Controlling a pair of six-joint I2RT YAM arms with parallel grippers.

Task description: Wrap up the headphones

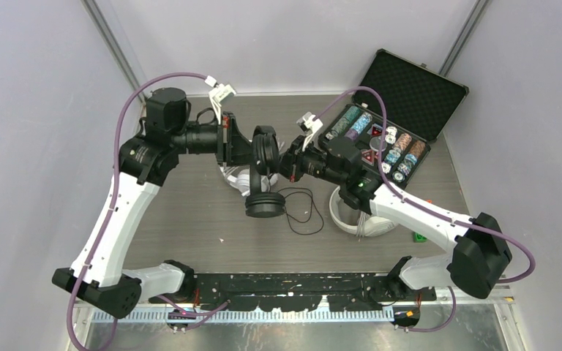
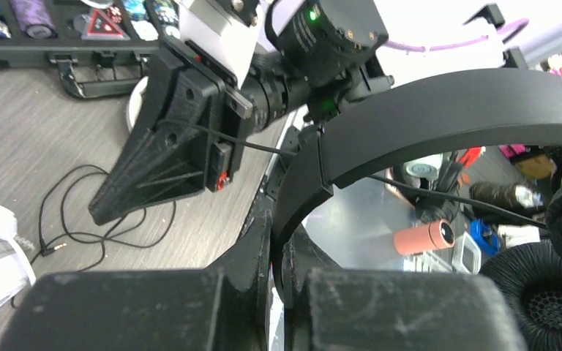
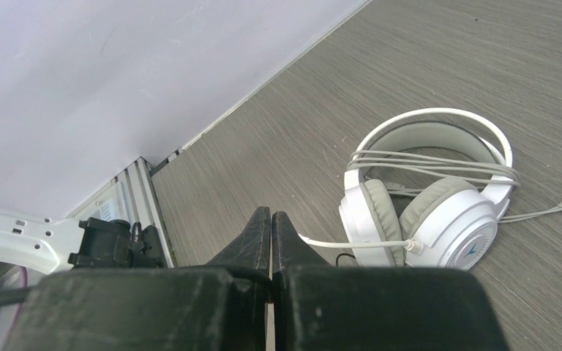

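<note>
Black headphones point(image 1: 264, 205) hang in the air over the middle of the table, one earcup above the other in the top view. My left gripper is shut on their headband point(image 2: 446, 113). A thin black cable point(image 2: 432, 191) crosses the headband and runs to my right gripper point(image 1: 285, 167), close beside the headphones. In the right wrist view the right fingers point(image 3: 252, 238) are shut, with the cable point(image 3: 0, 298) entering between them near their base. More of this black cable point(image 1: 312, 210) lies in loose loops on the table.
White headphones with their cord wrapped round them point(image 3: 476, 219) lie below the grippers. Another white pair point(image 1: 340, 219) sits under the right arm. An open case of poker chips point(image 1: 388, 142) stands at the back right. The front left of the table is clear.
</note>
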